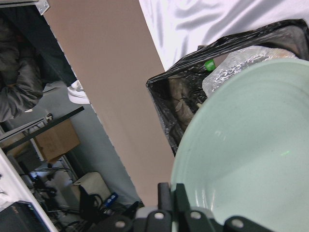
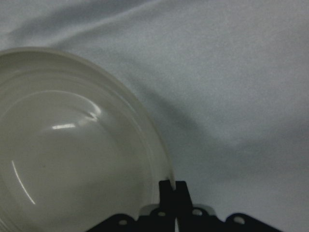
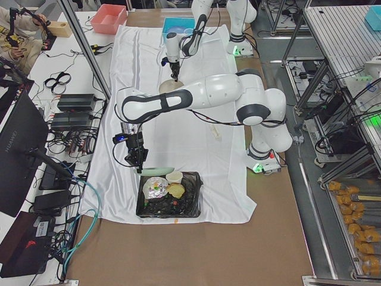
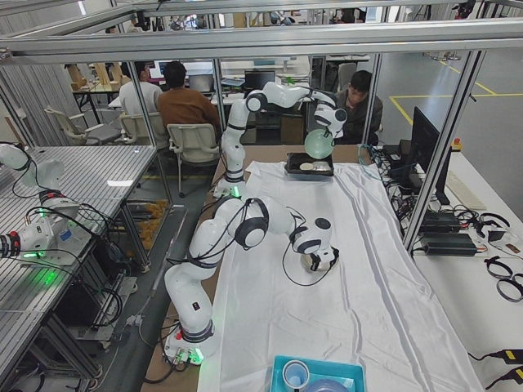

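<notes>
A pale green plate (image 1: 246, 145) hangs tilted above the black-lined bin (image 3: 149, 208), with my left gripper shut on its rim; it also shows in the camera right view (image 4: 319, 144). In the bin are crumpled foil (image 3: 155, 187), a white cup (image 3: 174, 177) and a yellowish item (image 3: 176, 190). My right gripper is at the rim of a beige plate (image 2: 77, 140) lying on the white cloth (image 2: 241, 72), its fingers close together on that rim.
A blue tray (image 4: 343, 369) with a cup (image 4: 296, 374) stands at the far end from the bin. The cloth between is mostly clear. Monitors and cables line one side.
</notes>
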